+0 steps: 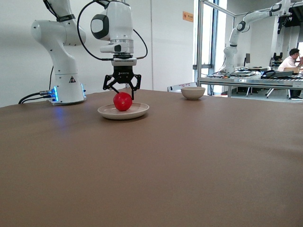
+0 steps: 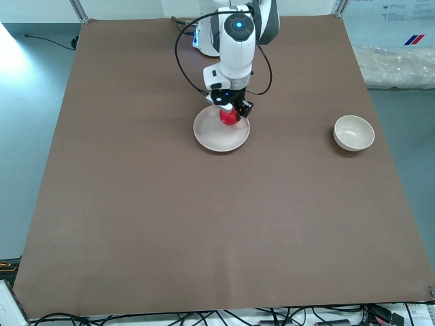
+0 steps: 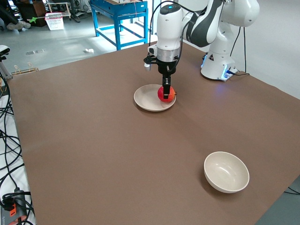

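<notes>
A red apple [image 1: 122, 102] [image 3: 168, 96] sits on a white plate [image 2: 217, 136] [image 1: 109, 112]. My black gripper [image 1: 124, 94] is lowered over it, its fingers spread to either side of the apple near plate height; in the right view one finger hides part of the fruit. Whether the fingertips touch the apple I cannot tell. A white bowl [image 2: 353, 133] [image 1: 192, 93] [image 3: 226, 172] stands empty on the brown table, to the right of the plate in the left view.
The brown table [image 2: 217, 224] is clear in front of and around the plate and bowl. Cables [image 2: 75, 319] run along the table's near edge in the left view. The arm's base stands behind the plate.
</notes>
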